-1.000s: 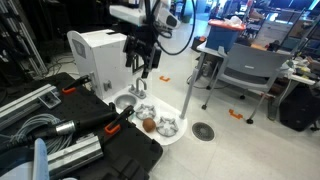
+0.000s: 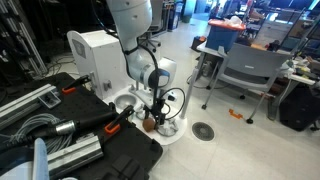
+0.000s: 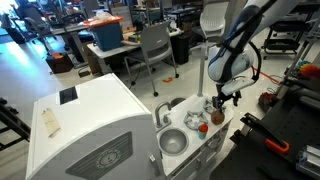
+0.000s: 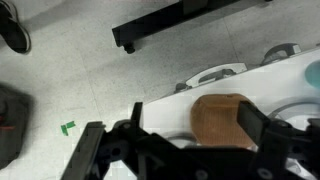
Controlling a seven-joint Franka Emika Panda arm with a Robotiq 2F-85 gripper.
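Note:
A round brown object (image 3: 217,118) lies on the white counter, close to its front edge. My gripper (image 2: 154,117) has come down just above it with its fingers apart. In the wrist view the brown object (image 4: 220,118) appears between the fingertips, nearer the right one, and partly behind that finger (image 4: 262,138). I see no grip on it; whether a finger touches it, I cannot tell. Star-shaped metal burner grates lie beside it on the counter, and a small red object (image 3: 203,128) sits close by.
A round metal sink (image 3: 173,140) with a faucet (image 3: 155,115) is set in the counter. Two curved metal handles (image 4: 215,74) line the counter's edge. A black table (image 2: 128,150) with tools stands close by. A grey chair (image 2: 250,68) and open floor lie beyond.
From high above the counter, my gripper has dropped down to the brown object. The arm now hides part of the sink and grates; the brown object stays in about the same spot.

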